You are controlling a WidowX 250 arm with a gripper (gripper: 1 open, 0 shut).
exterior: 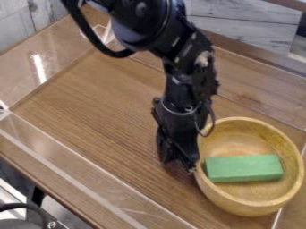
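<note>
My black gripper (180,152) reaches down to the wooden table, just left of a tan bowl (245,199), at its rim. It is shut, with nothing visible between its fingers, though the tips are dark and hard to make out. A green block (242,168) lies inside the bowl.
The wooden table (84,116) is clear to the left and behind. A clear raised edge runs along the near left, with black cables at the bottom left corner. A pale wood wall stands behind.
</note>
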